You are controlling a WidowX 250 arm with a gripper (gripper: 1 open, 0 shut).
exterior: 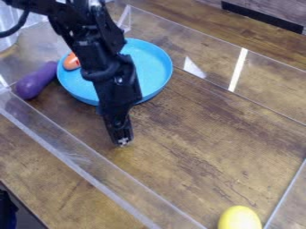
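Note:
My black gripper [121, 139] reaches down from the top left to the bare wood just in front of a blue plate [156, 64], shut, with nothing visible between its fingertips. The arm hides much of the plate. An orange object [71, 62], probably a carrot, shows at the plate's left behind the arm. A purple eggplant [36, 80] lies left of the plate. A yellow oval object [239, 217] lies at the bottom right.
The wooden surface [209, 134] is otherwise clear in the middle and right. Transparent edges run along the left and right sides of the work area.

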